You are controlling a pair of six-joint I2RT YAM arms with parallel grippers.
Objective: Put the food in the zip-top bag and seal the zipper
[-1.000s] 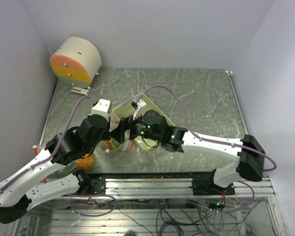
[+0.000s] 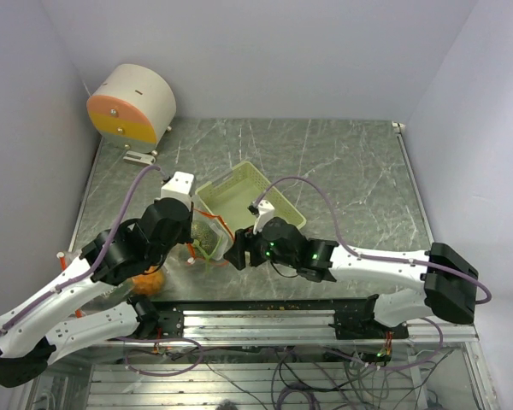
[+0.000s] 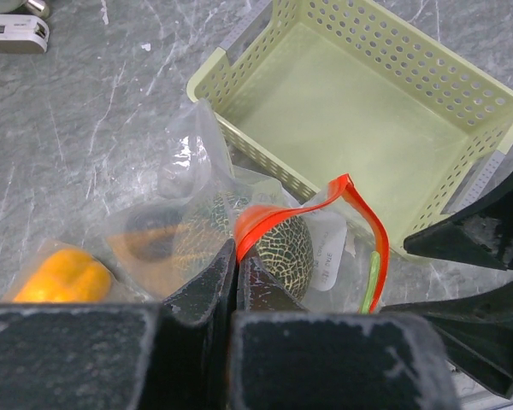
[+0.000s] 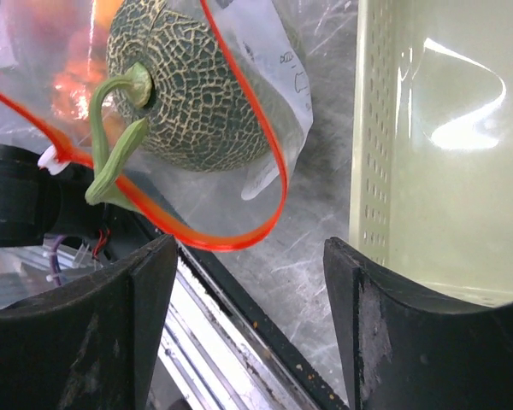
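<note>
The clear zip bag with an orange zipper rim (image 3: pixel 261 224) stands with its mouth spread in a loop. Inside it lies a netted green melon (image 4: pixel 188 90) with a green stem (image 4: pixel 113 162) reaching to the rim. My left gripper is shut on the orange rim at one side of the mouth. My right gripper is open, its fingers apart just outside the near curve of the rim, with nothing seen between them. An orange-yellow pepper (image 3: pixel 64 275) shows under clear plastic at the left; whether it is inside the bag, I cannot tell.
Close behind the bag stands an empty pale green basket (image 2: pixel 231 201). A round-topped bread box (image 2: pixel 132 107) is at the back left. The right side of the grey table (image 2: pixel 350 179) is bare. Metal rails (image 2: pixel 256 325) run along the front edge.
A second ago my right gripper was close beside the left one; it has moved right and toward the front, away from it. The left arm has kept its place.
</note>
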